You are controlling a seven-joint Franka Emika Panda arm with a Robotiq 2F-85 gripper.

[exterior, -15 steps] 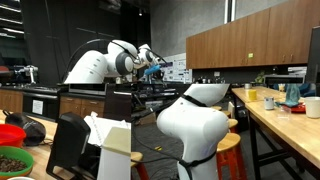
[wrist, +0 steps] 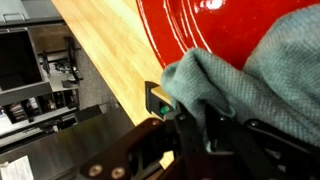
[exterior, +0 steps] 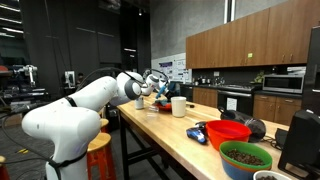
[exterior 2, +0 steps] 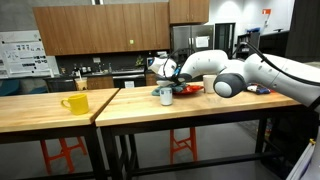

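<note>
Grey-blue cloth (wrist: pixel 270 85) fills the right side of the wrist view and bunches up in front of my gripper. One black finger (wrist: pixel 157 101) shows beside the bunched fold; the cloth covers the other, so I cannot tell whether the fingers grip the fabric. A shiny red dish (wrist: pixel 225 28) lies under and beside the cloth. In exterior view 1 my arm reaches far down the counter to the red dish (exterior: pixel 166 103), where the gripper is too small to make out.
A white mug (exterior: pixel 178 106) stands close to the dish. Nearer on the counter are a blue packet (exterior: pixel 196 133), a red bowl (exterior: pixel 228 132) and a green pot (exterior: pixel 246 158). A yellow mug (exterior 2: pixel 75 104) sits on the separate table at left.
Over the last second the arm has come down to the red dish.
</note>
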